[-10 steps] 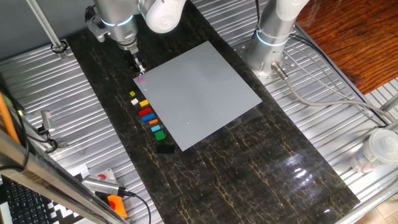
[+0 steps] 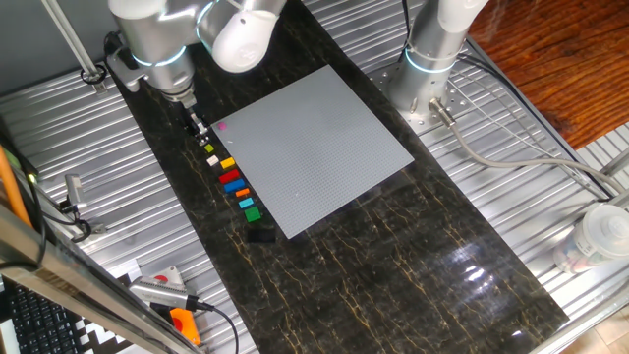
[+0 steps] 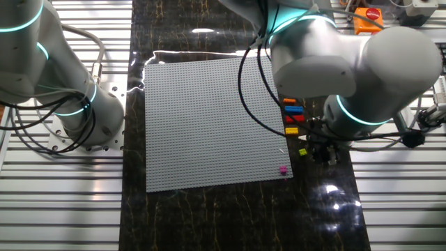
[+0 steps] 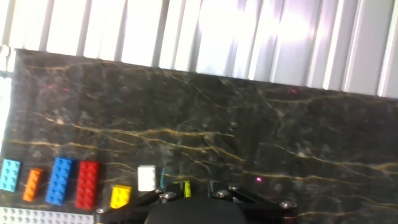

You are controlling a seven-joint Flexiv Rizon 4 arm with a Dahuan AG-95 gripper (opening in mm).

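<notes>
My gripper hangs close to a small lime brick [image 4: 187, 188]; its fingers look open, with the lime brick showing in the gap, nearer one finger. In exterior view 1 the lime brick [image 2: 209, 147] lies on the dark table just below the fingertips. A pink brick [image 2: 222, 126] sits at one corner of the grey baseplate [image 2: 314, 147], and exterior view 2 shows that pink brick [image 3: 283, 169] too. Beside the lime brick lies a white brick [image 4: 147, 178], followed by yellow [image 4: 120, 196], red [image 4: 87, 185] and blue bricks [image 4: 59, 180].
Farther along the row are orange [image 2: 243, 193], cyan [image 2: 246, 204] and green bricks [image 2: 253, 214], then a black piece [image 2: 261, 236]. The robot's base [image 2: 418, 93] stands across the baseplate. Bare dark table [image 2: 393, 265] lies toward the front.
From beside the pink brick's corner, my gripper has moved left and down in exterior view 1, over to the lime brick. The bricks and baseplate look unmoved.
</notes>
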